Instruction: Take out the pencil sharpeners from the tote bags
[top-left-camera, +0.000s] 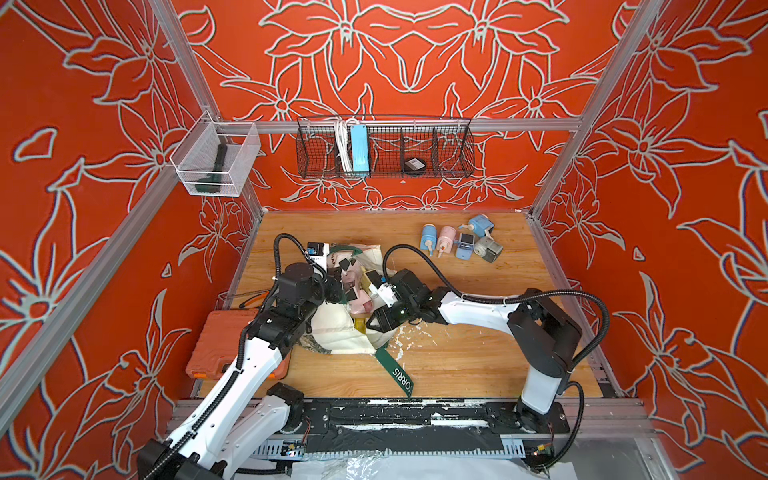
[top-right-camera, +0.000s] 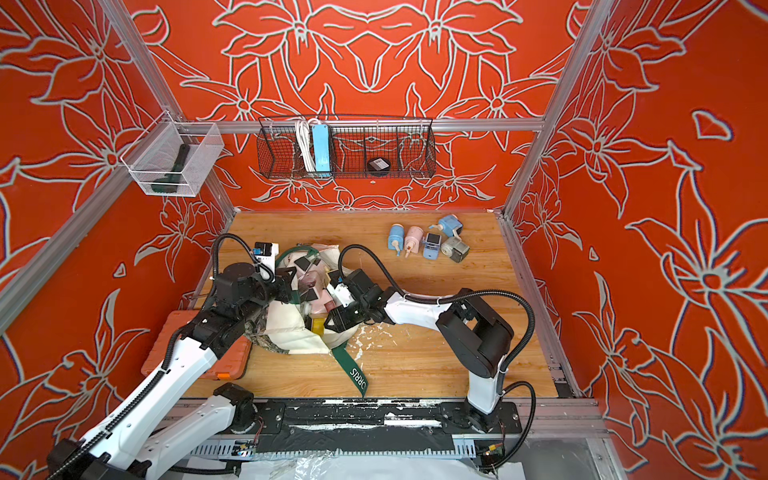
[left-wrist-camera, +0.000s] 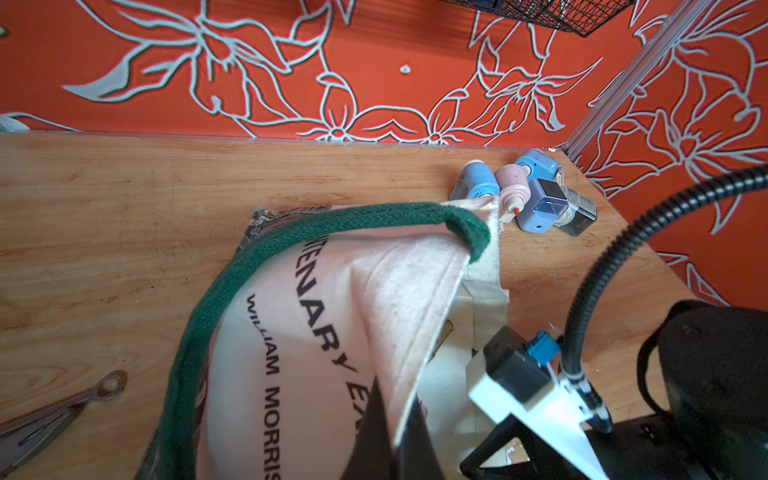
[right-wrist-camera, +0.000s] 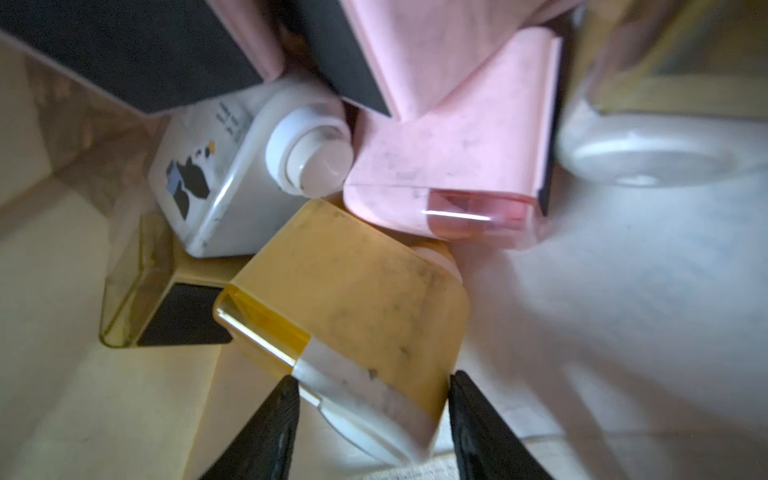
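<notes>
An open cream tote bag (top-left-camera: 336, 336) with green straps lies on the table, packed with pink, yellow and white items (right-wrist-camera: 448, 136). My left gripper is shut at the bag's folded fabric edge, beside the printed lettering. My right gripper reaches inside the bag, shut on a yellow translucent item (right-wrist-camera: 352, 296) with a white end, close to a white bottle (right-wrist-camera: 208, 168) and a pink item. Whether each item is a sharpener cannot be told.
Several blue, pink and grey items (top-left-camera: 464, 246) stand at the back right. An orange case (top-left-camera: 224, 344) lies at left. A wire basket (top-left-camera: 384, 148) and a clear bin (top-left-camera: 216, 160) hang above. The table's right half has free room.
</notes>
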